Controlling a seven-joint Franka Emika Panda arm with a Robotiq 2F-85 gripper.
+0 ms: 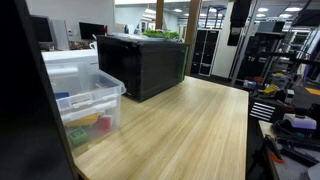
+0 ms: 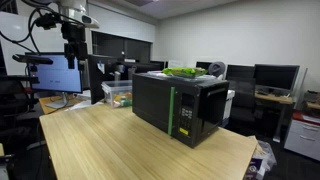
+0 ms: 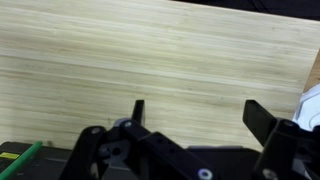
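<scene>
High above the wooden table point(image 2: 95, 145), my gripper stands open, its two black fingers wide apart with only bare tabletop showing between them. In the second exterior view the arm point(image 2: 75, 35) reaches in at the upper left, well clear of the table. A black microwave point(image 2: 160, 103) with a green strip down its front sits on the table, its door closed. Something green and leafy point(image 2: 185, 71) lies on top of it. Behind the table's left part is a clear plastic bin point(image 1: 95, 108) holding colourful items, which I cannot make out singly.
Most of the tabletop in front of the microwave is bare. A white object point(image 3: 311, 108) shows at the right edge of the wrist view. Monitors, desks and chairs stand around the room beyond the table.
</scene>
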